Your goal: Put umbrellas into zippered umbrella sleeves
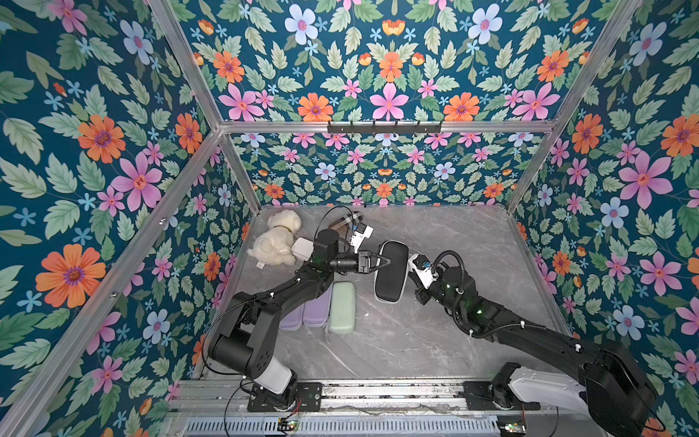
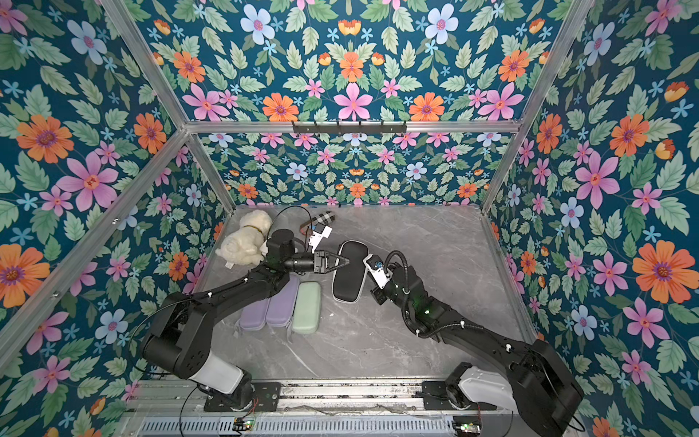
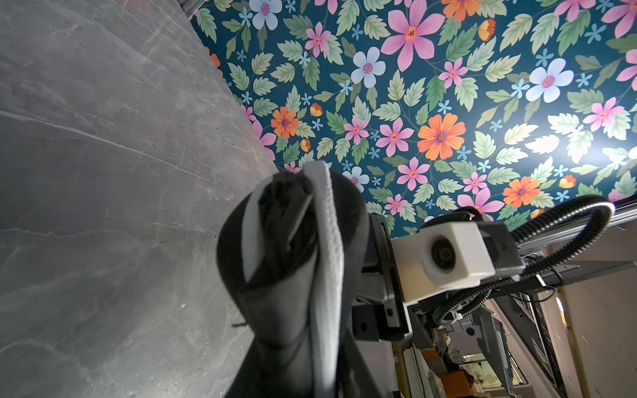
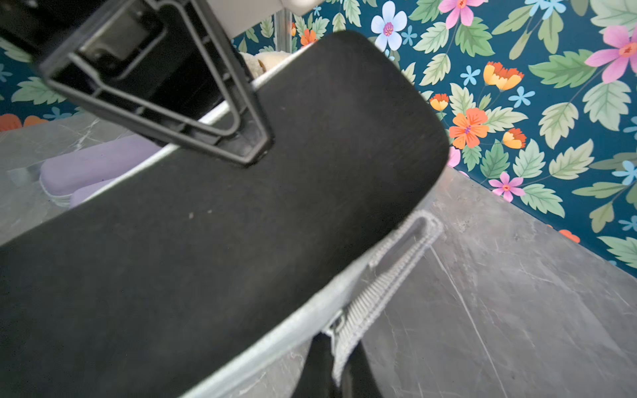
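My left gripper (image 1: pixel 391 260) is shut on a black sleeve (image 1: pixel 394 282) with white zipper edging, pinching it through its thickness, one finger (image 4: pixel 242 142) lying over the black face. In the left wrist view dark folded fabric (image 3: pixel 285 212) shows in the open end, beside the white zipper tape (image 3: pixel 323 285). Whether it is an umbrella I cannot tell. At the sleeve's right edge my right gripper is shut by the zipper slider (image 4: pixel 336 323). A loop of zipper tape (image 4: pixel 378 295) stands off the edge there. Whether the pull is between its fingertips is unclear.
Two purple cases (image 1: pixel 316 309) and a green case (image 1: pixel 342 307) lie left of the sleeve. A cream plush toy (image 1: pixel 273 246), a white box (image 1: pixel 303 250) and a plaid item (image 1: pixel 345 220) sit behind. Grey floor on the right is clear.
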